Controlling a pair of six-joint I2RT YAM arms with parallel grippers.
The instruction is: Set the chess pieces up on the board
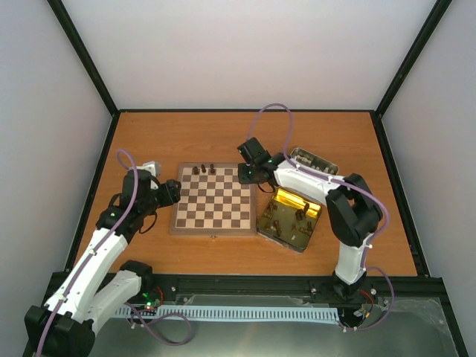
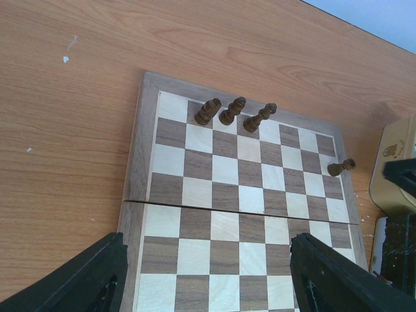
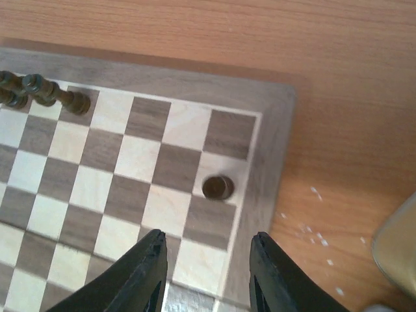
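The chessboard (image 1: 213,227) carries several dark pieces along its back edge: a group (image 2: 259,117) toward the left and a single piece (image 3: 218,187) near the right corner. My right gripper is above that right corner, fingers apart, with nothing seen between them. My left gripper hovers at the board's left side, fingers apart over bare squares and frame. In the left wrist view the right gripper shows partly at the right edge.
An open gold box (image 1: 279,227) with dark pieces lies right of the board, a second box (image 1: 320,163) with light pieces behind it. The table behind and left of the board is clear.
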